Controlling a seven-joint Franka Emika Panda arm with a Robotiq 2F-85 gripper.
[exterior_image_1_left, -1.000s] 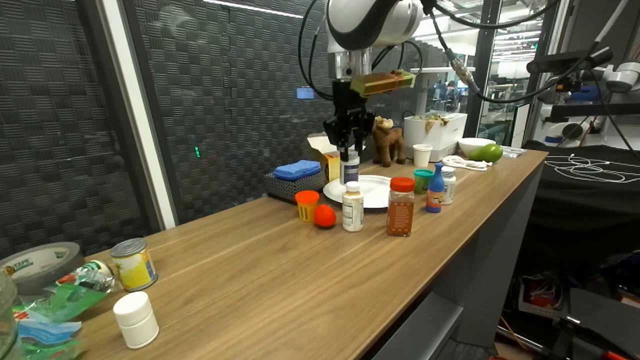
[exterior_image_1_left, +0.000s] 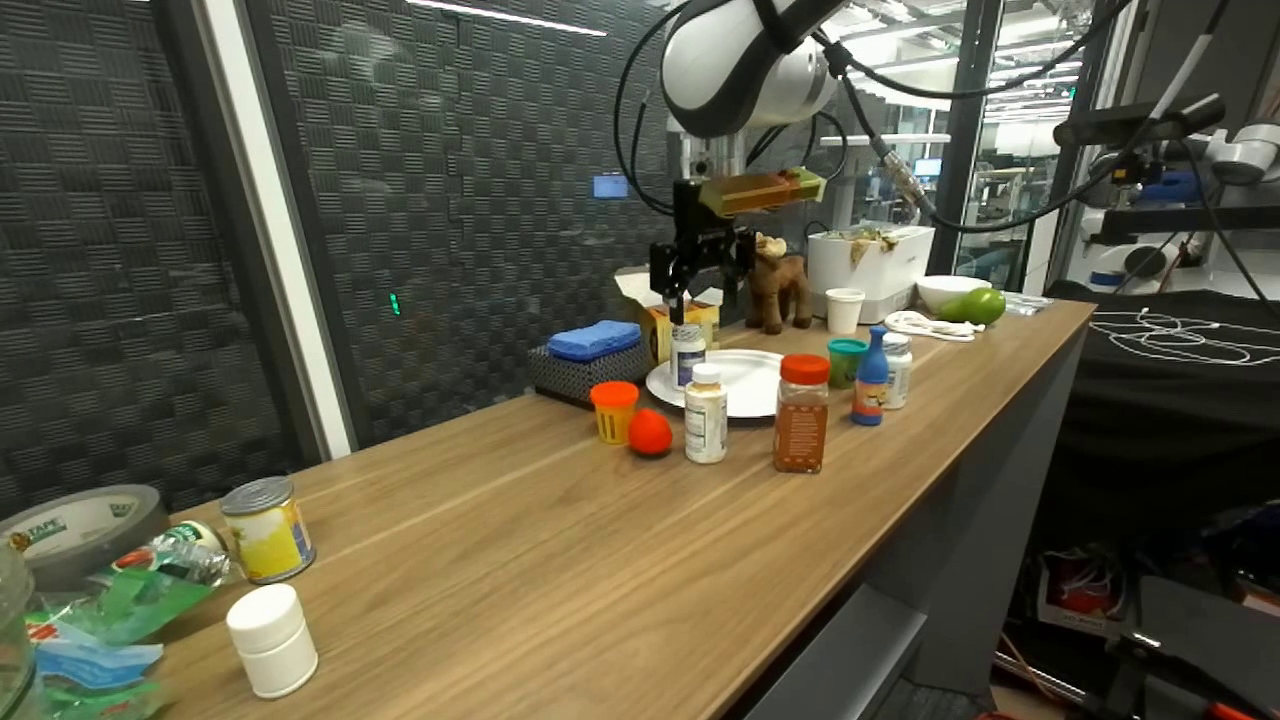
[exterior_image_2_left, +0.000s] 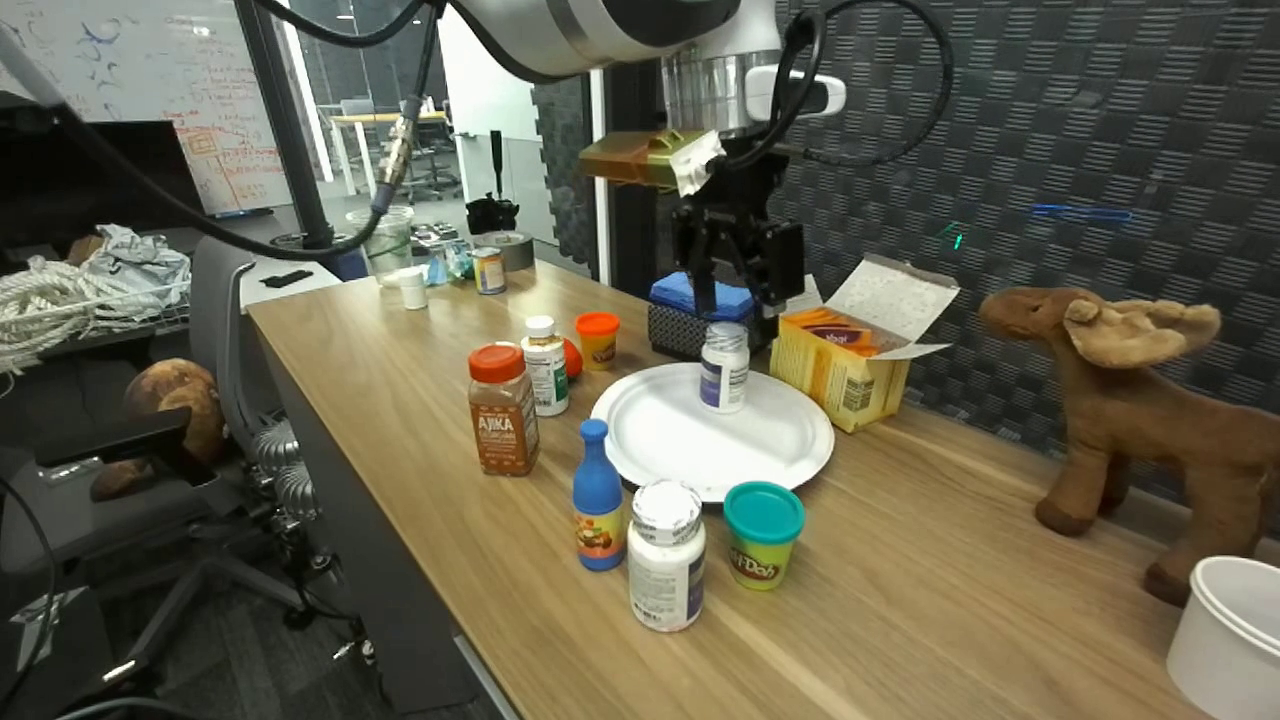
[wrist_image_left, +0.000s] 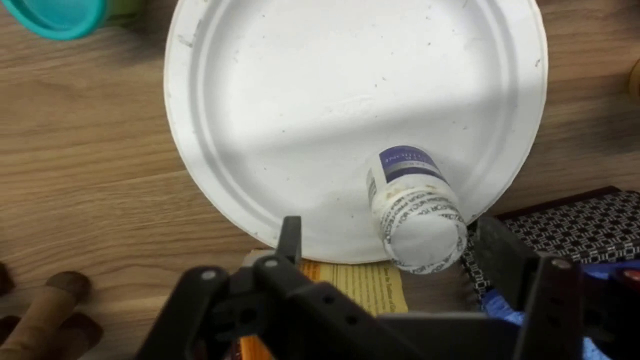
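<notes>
A white bottle with a purple label (exterior_image_2_left: 725, 368) stands upright on the white plate (exterior_image_2_left: 648, 444), near the plate's rim on the wall side. In the wrist view its white sealed top (wrist_image_left: 424, 239) faces me, close to the right-hand finger. My gripper (exterior_image_2_left: 741, 294) hangs just above the bottle, its fingers spread apart. Seen from the wrist, the gripper has a wide gap, and the bottle's top shows below it without being gripped. The left finger (wrist_image_left: 290, 239) is well clear of the bottle.
Beside the plate are an open yellow box (exterior_image_2_left: 836, 360), a dark basket with a blue cloth (exterior_image_1_left: 588, 360) and a plush moose (exterior_image_2_left: 1116, 396). A red-lidded jar (exterior_image_1_left: 801, 414), a blue bottle (exterior_image_2_left: 596, 498) and a teal-lidded tub (exterior_image_2_left: 762, 534) stand on the front side. The table's near stretch has a can, a white bottle, tape and plastic wrappers at its left.
A second ago the gripper was higher, around the bottle's top, with the bottle slightly higher. Now the gripper is above it with fingers apart, and the bottle rests on the plate.
</notes>
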